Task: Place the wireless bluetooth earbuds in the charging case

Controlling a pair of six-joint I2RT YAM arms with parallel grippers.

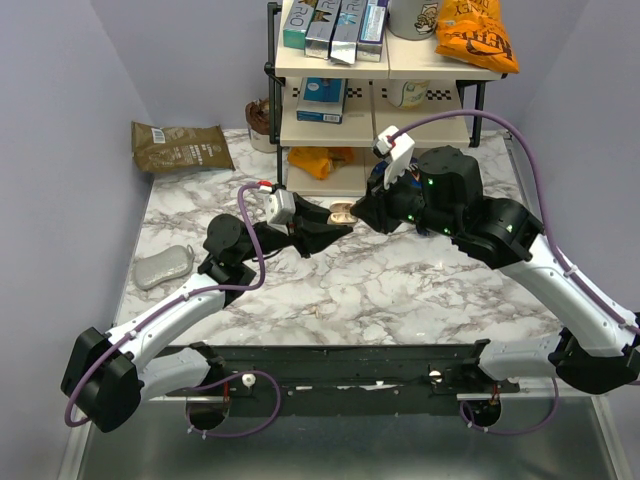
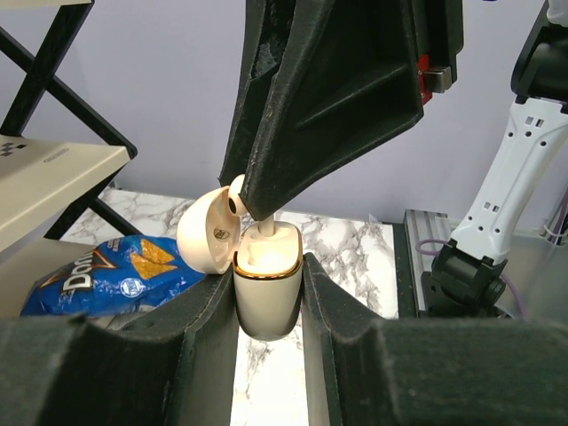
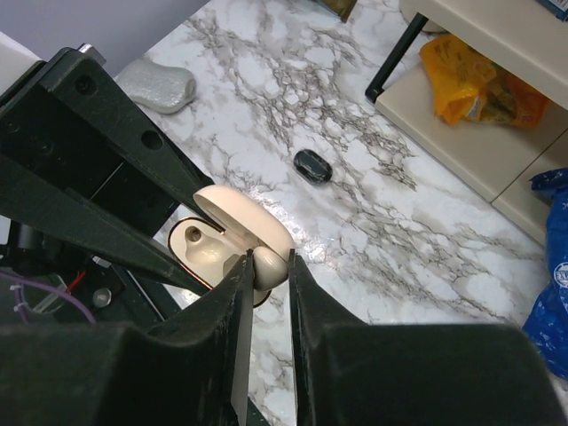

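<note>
My left gripper (image 1: 330, 226) is shut on the cream charging case (image 2: 268, 293), whose lid (image 2: 204, 232) stands open in the left wrist view. My right gripper (image 1: 366, 212) meets it at the middle of the top view. A white earbud (image 3: 269, 264) shows at the right gripper's fingertips, over the case beside the raised lid. In the left wrist view an earbud stem stands in the case under the right fingers. Whether those fingers still grip the earbud is hard to see.
A shelf (image 1: 330, 130) with boxes, cups and snack bags stands behind the grippers. A blue bag (image 3: 550, 275) lies near it. A grey pouch (image 1: 163, 267) is at the left, a small dark object (image 3: 312, 166) on the marble top. The front of the surface is clear.
</note>
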